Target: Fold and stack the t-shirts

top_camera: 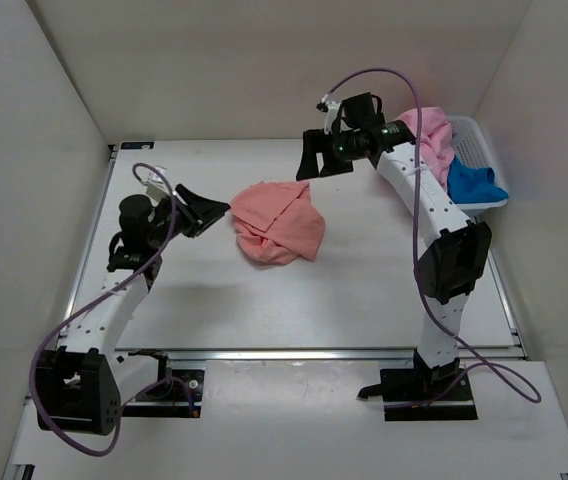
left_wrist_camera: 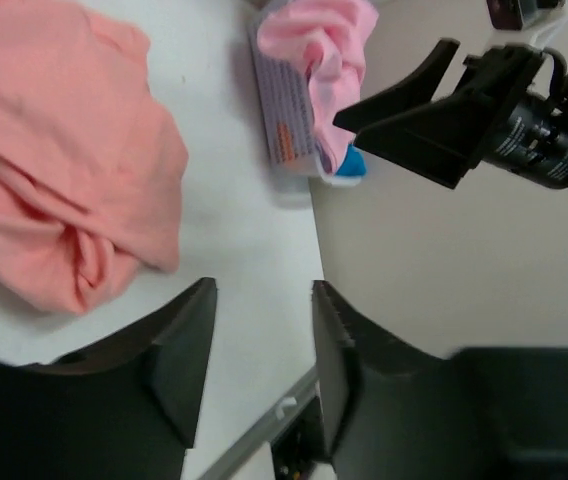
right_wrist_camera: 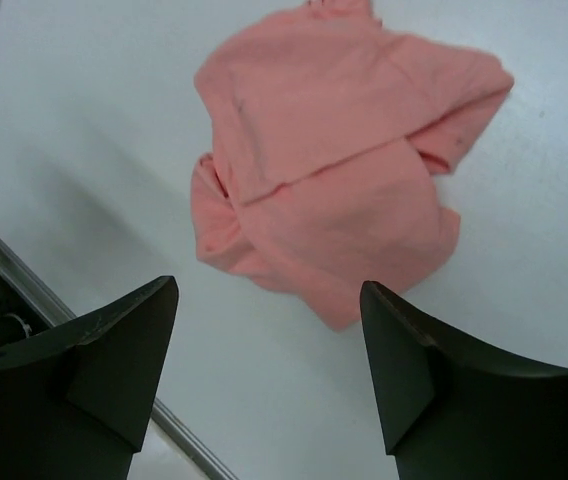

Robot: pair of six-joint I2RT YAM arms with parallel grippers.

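Note:
A salmon-pink T-shirt [top_camera: 276,222] lies loosely crumpled and partly folded over itself near the middle of the white table; both wrist views show it too, as cloth [left_wrist_camera: 74,150]. My left gripper [top_camera: 219,208] is open just left of the shirt, slightly above the table, with nothing between its fingers. My right gripper [top_camera: 319,160] hangs open above and to the upper right of the shirt, its fingers empty; the shirt lies below it in the right wrist view.
A white basket [top_camera: 484,155] at the back right holds a pink garment [top_camera: 429,135] and a blue one [top_camera: 474,183]. The table's front and left areas are clear; its metal rail [top_camera: 264,352] runs along the front.

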